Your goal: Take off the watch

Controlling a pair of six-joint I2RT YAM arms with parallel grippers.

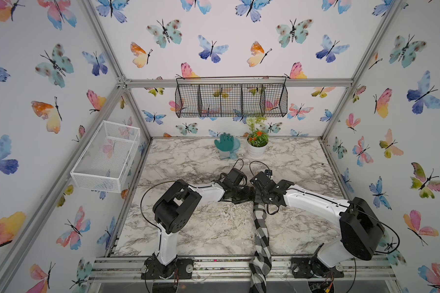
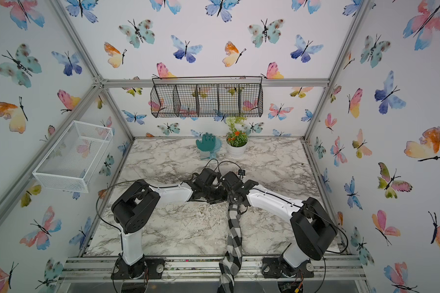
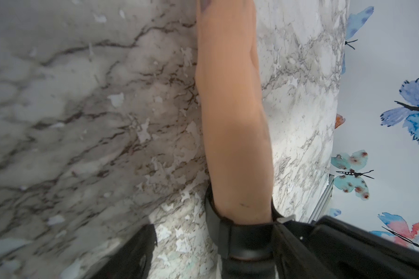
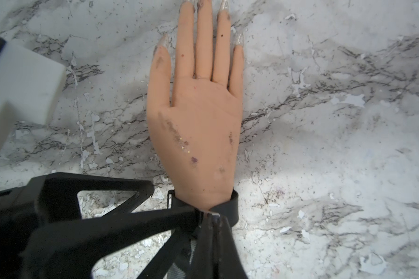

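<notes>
A mannequin hand (image 4: 204, 116) lies palm up on the marble table, its wrist encircled by the watch's black band (image 4: 228, 207). In the left wrist view the band (image 3: 246, 239) sits around the bare wrist, with part of it hidden at the bottom edge. My left gripper is at the band from the left, fingers apart; one reaches the band while the other is off to the side. My right gripper has its fingertips together at the band. Whether a thin band end is pinched between them cannot be seen.
A checked sleeve (image 1: 260, 224) covers the arm below the wrist. Behind stand a teal hand-shaped item (image 1: 225, 142) and a potted plant (image 1: 257, 141). A white mesh basket (image 1: 105, 156) hangs left. Both arms nearly meet over the wrist; the table sides are clear.
</notes>
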